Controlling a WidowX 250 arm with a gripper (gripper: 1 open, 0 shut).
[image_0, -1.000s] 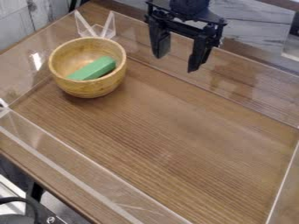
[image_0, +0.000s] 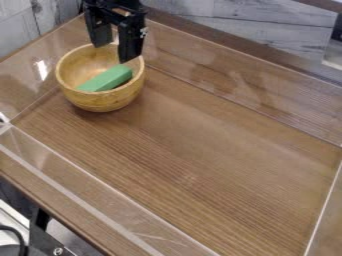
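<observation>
My black gripper (image_0: 115, 42) hangs above the back of a round wooden bowl (image_0: 100, 100) at the upper left of the camera view, its fingers open and pointing down. A green block (image_0: 107, 80) lies inside the bowl, just below and in front of the gripper. Part of the bowl's back is hidden behind the gripper.
The wooden table (image_0: 207, 160) is clear across the middle, right and front. Its edges show at the right and at the lower left, where a dark cable (image_0: 11, 240) is visible.
My gripper has moved left from the middle of the table to over the bowl. The bowl and green block still sit at the left.
</observation>
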